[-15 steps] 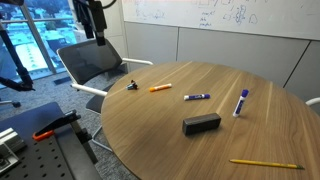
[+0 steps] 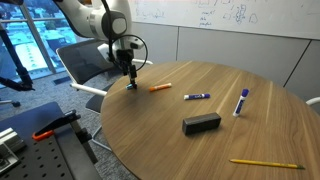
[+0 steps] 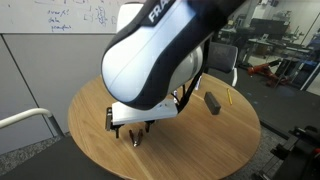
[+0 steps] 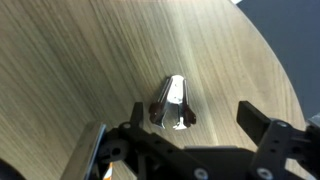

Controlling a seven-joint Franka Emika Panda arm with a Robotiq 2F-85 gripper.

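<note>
A small dark, shiny metallic object (image 4: pixel 174 100) lies on the round wooden table (image 2: pixel 145 125), close to its far left edge. My gripper hangs just above it, pointing down. In the wrist view the fingers (image 4: pixel 255 122) stand wide apart, one on either side of the object, and neither touches it. Exterior view 1 shows the gripper (image 2: pixel 131 73) low over the same spot, partly covering the object. From the other side, exterior view 2 has the object (image 3: pixel 135 139) beneath the open fingers.
An orange marker (image 2: pixel 160 87) lies just right of the gripper, with a blue marker (image 2: pixel 197 96) beyond. Farther right are a blue-and-white marker (image 2: pixel 241 101), a black eraser (image 2: pixel 201 123) and a yellow pencil (image 2: pixel 266 164). The table's front left is bare.
The arm has come down and to the right from the upper left, and its gripper now hovers over the small dark object. Things on the table look unmoved.
</note>
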